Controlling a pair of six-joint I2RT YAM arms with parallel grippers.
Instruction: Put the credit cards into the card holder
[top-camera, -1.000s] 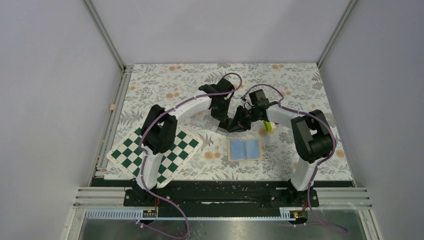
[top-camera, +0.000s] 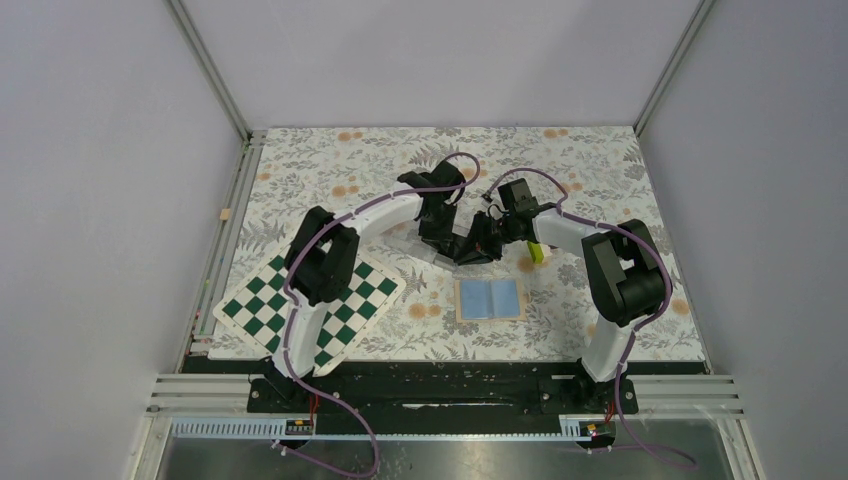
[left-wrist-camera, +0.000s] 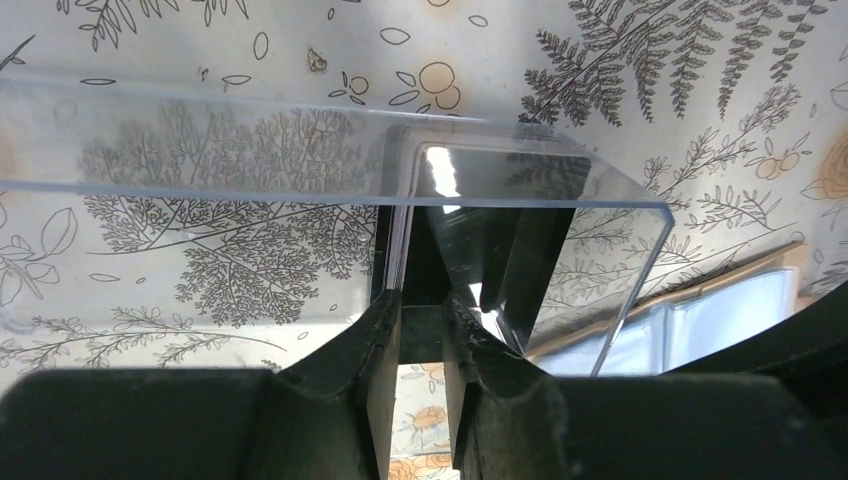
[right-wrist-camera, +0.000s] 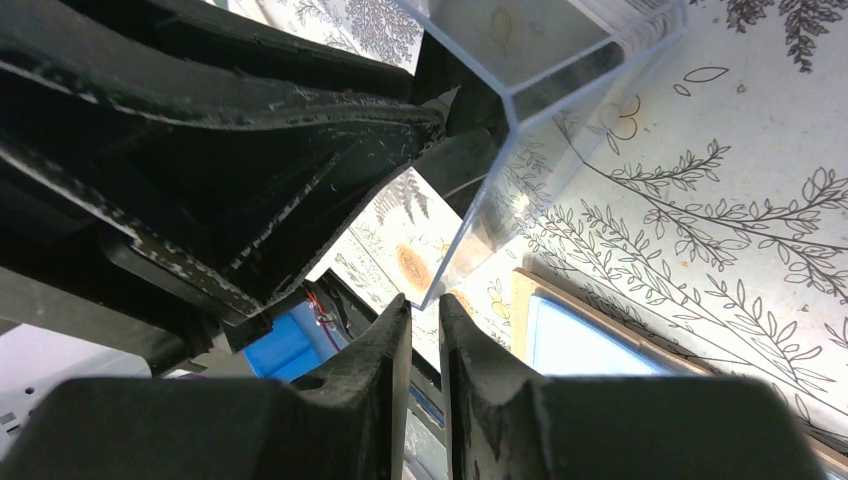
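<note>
A long clear plastic box (left-wrist-camera: 250, 150) lies mid-table, with dark, glossy card-like pieces (left-wrist-camera: 545, 180) inside its near end. Which of these are cards is hard to make out. My left gripper is over the box's open side, its fingers part open, with a black surface (left-wrist-camera: 430, 255) showing beyond the gap. At the box's end corner, my right gripper is shut on the rim of the clear wall (right-wrist-camera: 520, 190). From above, both arms partly cover the box. A light-blue, two-panel piece (top-camera: 490, 299) with a tan border lies flat in front; I cannot tell if it is the card holder.
A green-and-white checkered board (top-camera: 330, 310) lies under the left arm. A yellow-green object (top-camera: 537, 252) is partly hidden by the right arm. The patterned table is free at the back and front right. My grippers are very close together.
The left gripper has shifted slightly toward the front and left over the box. The right arm, the box and the light-blue piece look still.
</note>
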